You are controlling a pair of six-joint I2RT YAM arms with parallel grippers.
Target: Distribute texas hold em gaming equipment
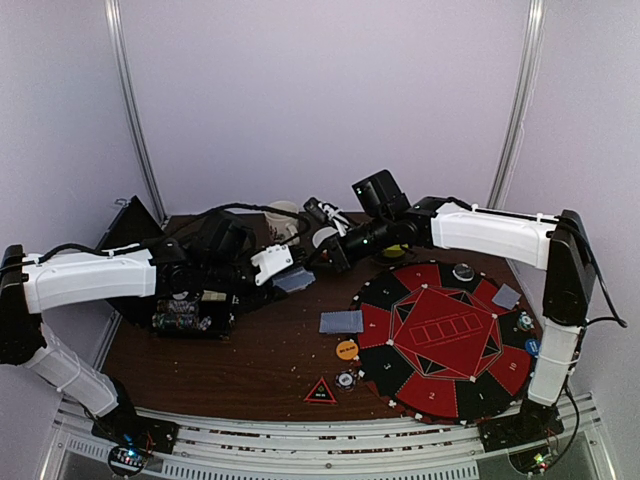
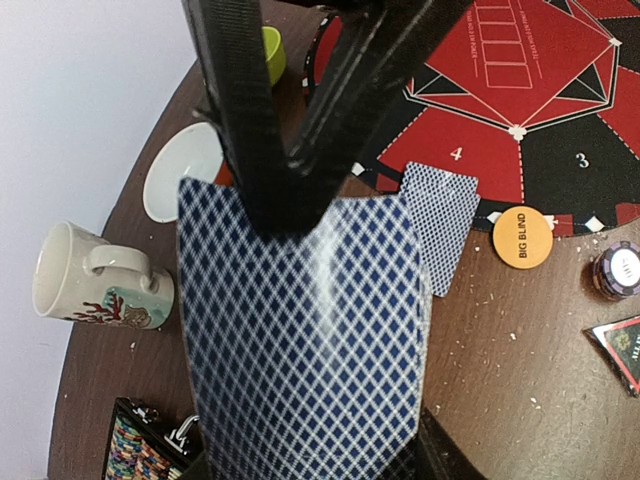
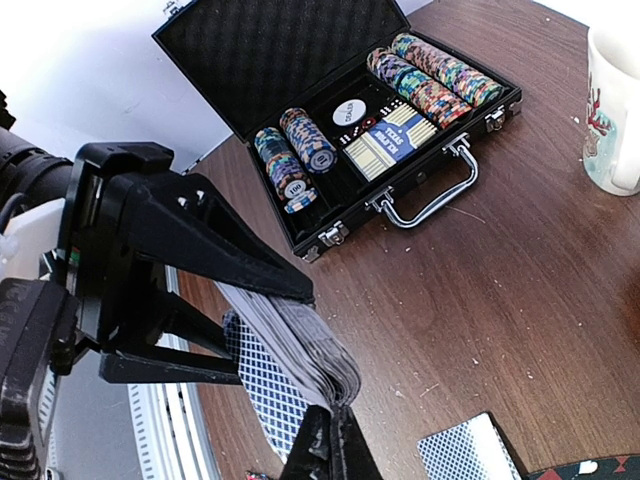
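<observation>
A deck of cards with blue-and-white checked backs (image 2: 305,320) is clamped in my left gripper (image 1: 277,286), raised above the table's middle-left. At the deck's far end, my right gripper is shut, its tips touching the edge of the cards. Whether a single card sits between those tips cannot be made out. On the table a smaller stack of checked cards (image 1: 341,322) lies beside the round red-and-black poker mat (image 1: 435,340). One more card or small pile (image 1: 506,297) rests on the mat's right side.
An open black chip case (image 3: 420,170) with chips and a card box is at left. A mug (image 2: 100,275) and white bowl (image 2: 183,172) stand at the back. The orange big-blind disc (image 1: 347,350), chips (image 1: 345,380) and red triangle (image 1: 320,392) lie left of the mat. Front-left table is bare.
</observation>
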